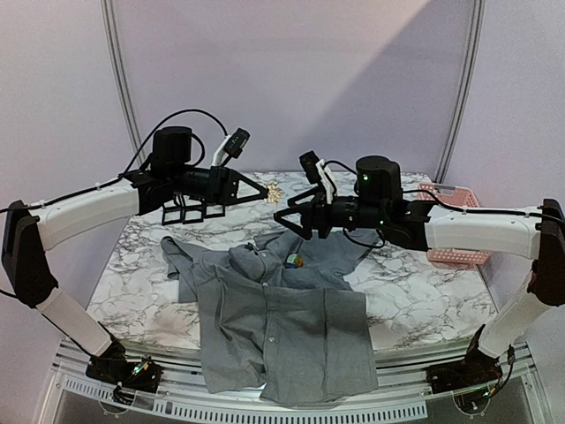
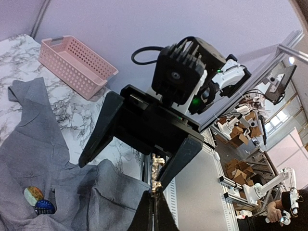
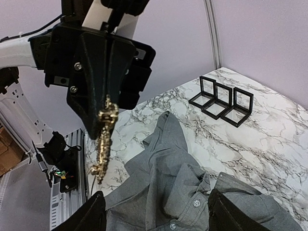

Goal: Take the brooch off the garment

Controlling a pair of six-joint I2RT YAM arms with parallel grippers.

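Note:
A gold brooch (image 1: 274,193) is held up in the air at the tips of my left gripper (image 1: 263,193), which is shut on it; in the left wrist view the brooch (image 2: 157,171) is seen edge-on above those fingertips. My right gripper (image 1: 288,210) stands open just to the right of the brooch, nothing between its fingers. In the right wrist view the brooch (image 3: 104,139) hangs close, ahead of the open fingers. The grey garment (image 1: 282,336) lies spread below both grippers, with its buttons and folds showing; colourful small items (image 2: 33,196) sit in a fold of it.
A pink basket (image 1: 459,254) stands at the right rear of the marble table (image 1: 415,309). A black three-part rack is at the back left. Bare table shows on both sides of the garment.

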